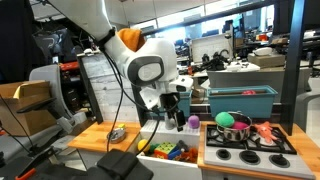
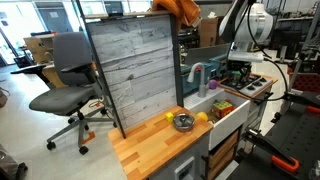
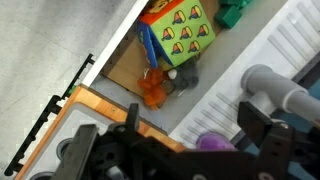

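Note:
My gripper point(image 1: 182, 124) points down over the open drawer point(image 1: 148, 168) between the wooden counter and the stove. Its fingers stand apart, with nothing between them in the wrist view point(image 3: 188, 113). Inside the drawer lies a box with a red, yellow and green printed side point(image 3: 180, 29). Beside it are a small orange toy point(image 3: 153, 88) and a dark grey toy point(image 3: 184, 75). A green block point(image 3: 230, 14) shows at the upper edge. In exterior view 2 the gripper point(image 2: 238, 75) is small and its fingertips are hard to make out.
A grey faucet point(image 3: 280, 92) and a purple object point(image 3: 213, 142) stand close by the gripper. On the right are the stove point(image 1: 258, 158) and a pot point(image 1: 232, 130) with a green ball. A metal bowl point(image 2: 184, 121) sits on the wooden counter point(image 2: 150, 150).

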